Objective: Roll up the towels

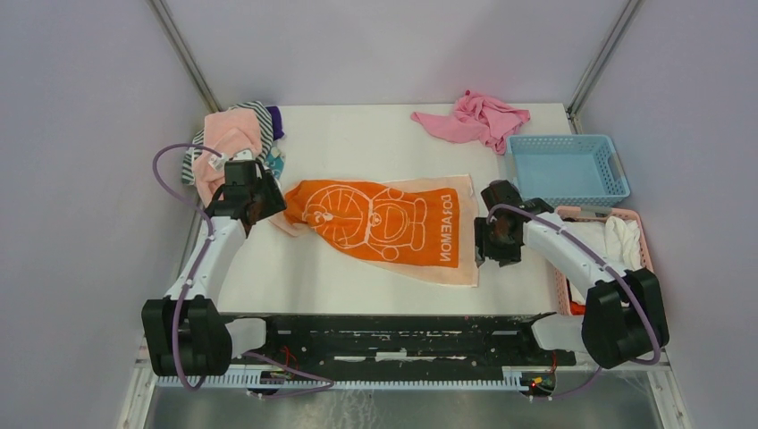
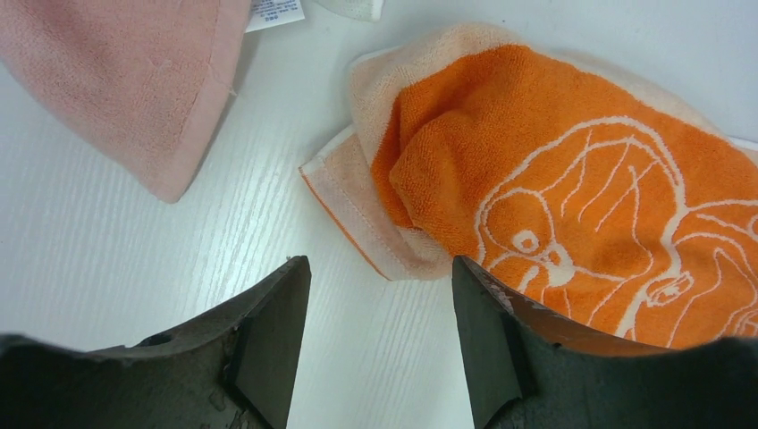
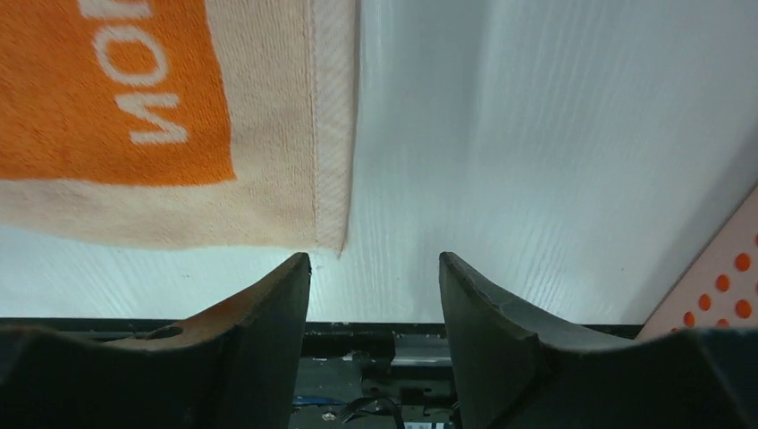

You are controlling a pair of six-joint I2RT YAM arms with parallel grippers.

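Observation:
An orange towel with a cartoon print [image 1: 375, 223] and peach border lies across the table. Its left end is bunched and partly folded, as the left wrist view shows [image 2: 501, 152]; the lettered end is flat. My left gripper [image 1: 268, 197] is open just off the bunched end, nothing between its fingertips. My right gripper [image 1: 492, 250] hovers beside the near right corner of the towel; its fingers [image 3: 259, 331] stand apart with nothing between them.
Folded pink and striped towels [image 1: 228, 134] are piled at the back left, a pink cloth [image 1: 474, 116] at the back right. A blue basket [image 1: 568, 192] and a peach basket [image 1: 648, 286] stand on the right. The back middle table is bare.

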